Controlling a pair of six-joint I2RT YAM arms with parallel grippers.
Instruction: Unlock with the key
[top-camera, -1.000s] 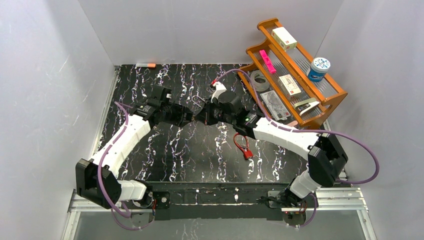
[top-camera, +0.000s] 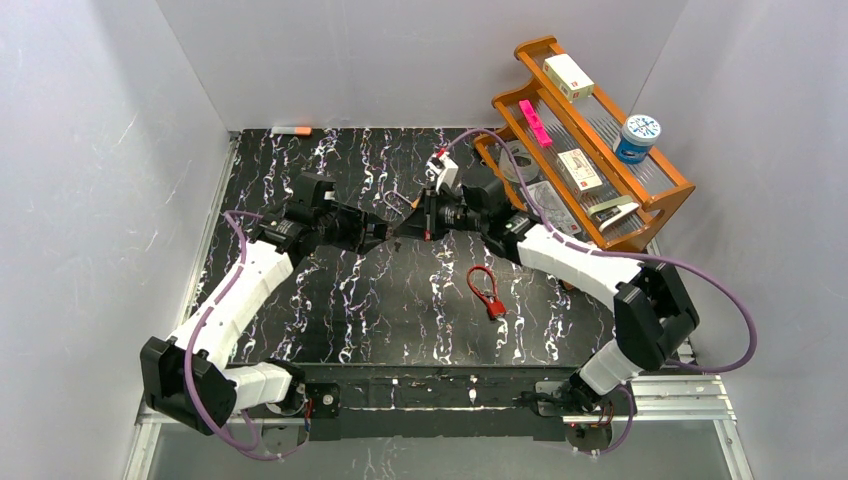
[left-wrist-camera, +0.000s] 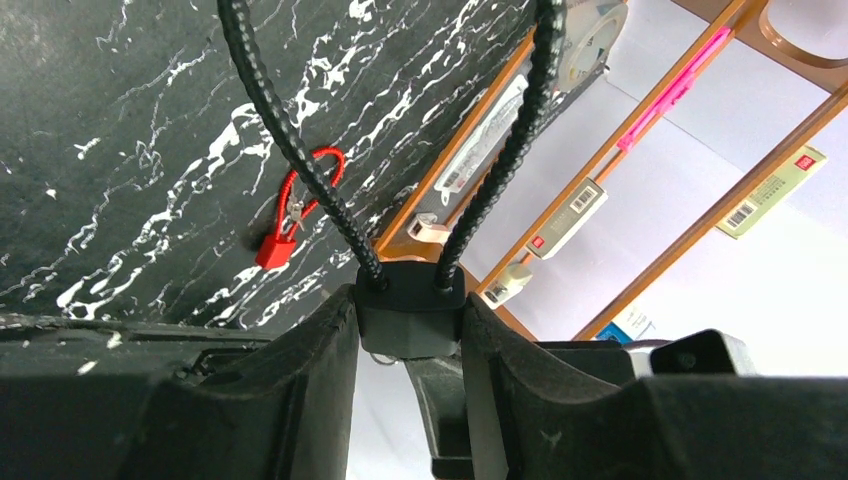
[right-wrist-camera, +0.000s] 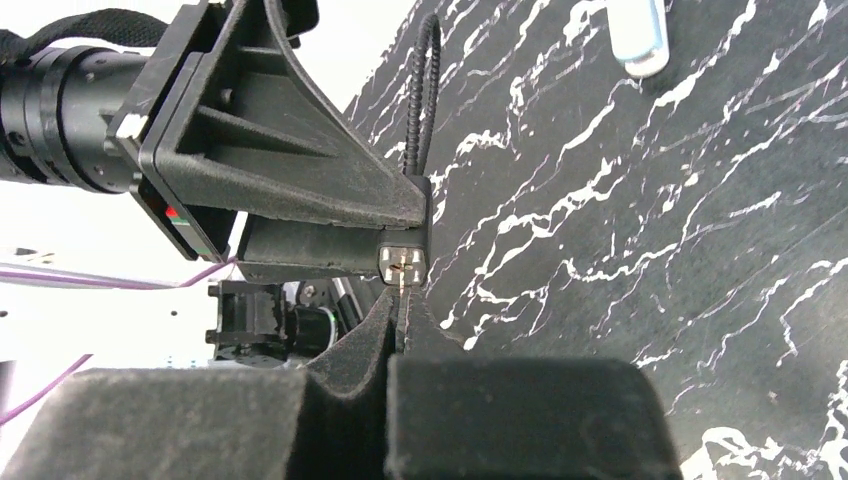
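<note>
My left gripper is shut on the body of a black padlock (left-wrist-camera: 411, 290). Both legs of its black braided shackle (left-wrist-camera: 281, 130) enter the body. In the right wrist view, the padlock's silver keyhole face (right-wrist-camera: 390, 258) is turned toward my right gripper. That gripper is shut, with the thin brass-coloured edge of a key (right-wrist-camera: 403, 281) showing between its tips and lined up at the keyhole. How deep the key sits cannot be told. From above, left gripper (top-camera: 380, 232) and right gripper (top-camera: 402, 233) meet tip to tip over the table.
A red padlock (top-camera: 495, 308) lies on the dark marbled table, front right of the grippers. Behind them lies another lock with a looped shackle (top-camera: 393, 197), partly hidden. A wooden shelf (top-camera: 600, 150) fills the back right. An orange-capped marker (top-camera: 292, 130) is at the back left.
The right wrist has turned and shifted slightly, its tips staying close to the padlock's face. My left arm's elbow has swung a little left while its gripper moved only slightly.
</note>
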